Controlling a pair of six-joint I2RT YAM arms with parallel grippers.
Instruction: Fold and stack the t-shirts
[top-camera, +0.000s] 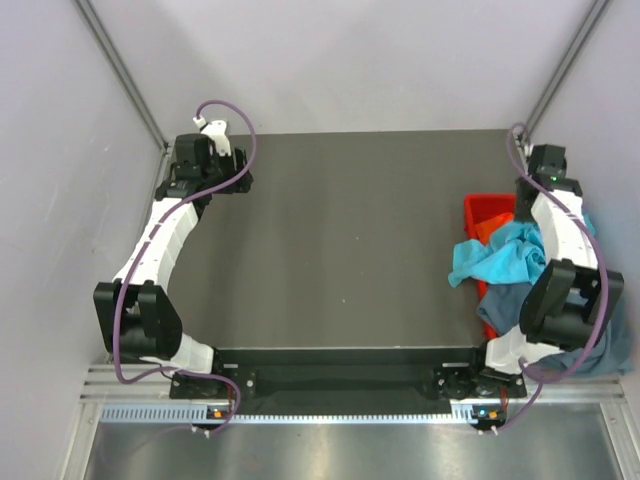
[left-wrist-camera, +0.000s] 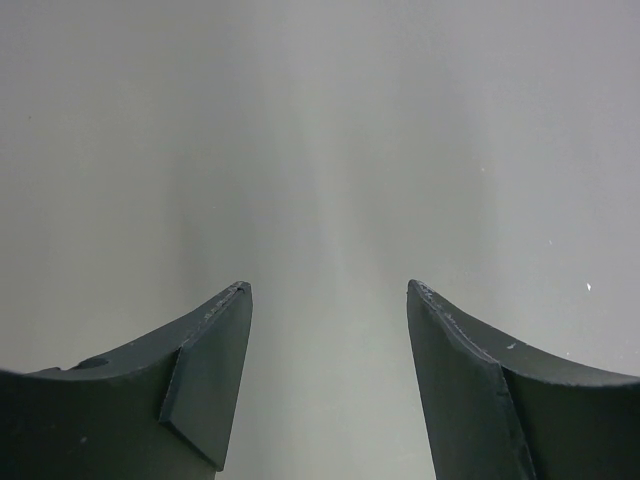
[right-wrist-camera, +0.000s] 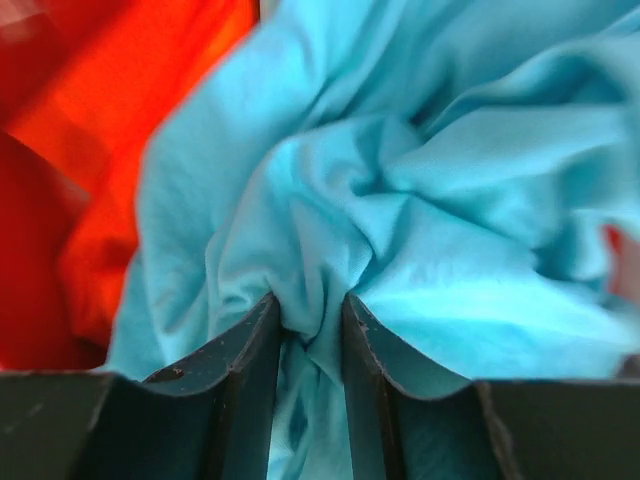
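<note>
A light blue t-shirt (top-camera: 505, 258) (right-wrist-camera: 420, 240) lies crumpled over the red bin (top-camera: 470, 215) at the table's right side. Over it is my right gripper (top-camera: 526, 205); a bunched fold of the shirt is pinched between its fingers. More of this shirt is covered by the right arm in the top view. Blue-grey cloth (top-camera: 505, 305) sits in the near part of the bin, and orange cloth (top-camera: 490, 226) shows at its far end. My left gripper (top-camera: 240, 172) hangs open over bare table at the far left, nothing between its fingers.
The grey table (top-camera: 340, 240) is bare from the left arm to the bin. Blue-grey cloth spills over the near right corner beneath the right arm. White walls close in both sides and the back.
</note>
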